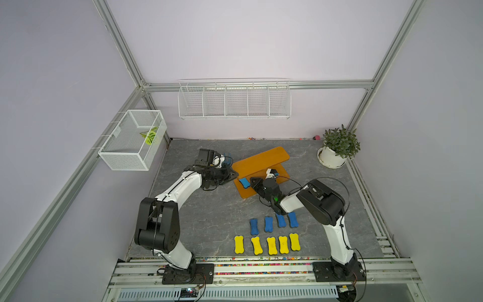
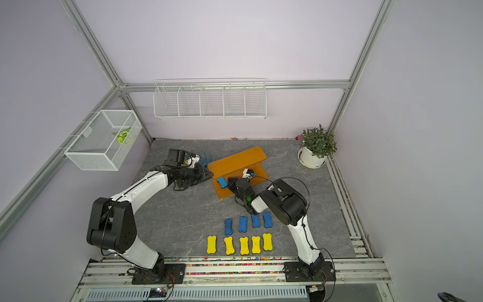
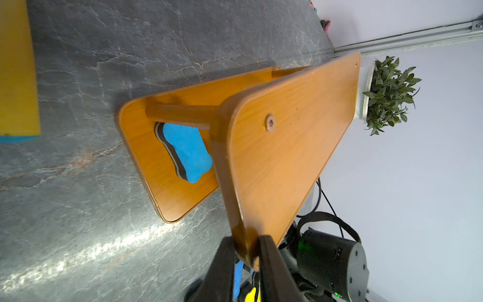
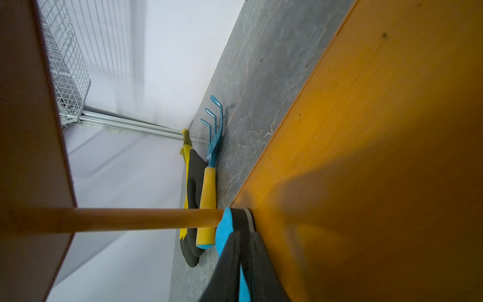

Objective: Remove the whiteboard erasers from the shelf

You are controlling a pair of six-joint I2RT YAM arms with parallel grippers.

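An orange two-tier wooden shelf point(image 1: 259, 157) stands mid-table, a blue eraser point(image 3: 186, 148) lying on its lower board. My left gripper is shut on the upper board's corner at the left end. My right gripper reaches into the shelf from the front right, its fingers at the blue eraser's end in the right wrist view; whether they touch it or how far apart they stand is unclear. In front of the shelf, several blue erasers point(image 1: 268, 224) and several yellow erasers point(image 1: 271, 245) lie on the table in two rows.
A potted plant point(image 1: 336, 150) stands at back right. White wire baskets point(image 1: 132, 138) hang on the left and back walls. A rake point(image 4: 208, 201) and other tools lie behind the shelf's left end. The table's front left is clear.
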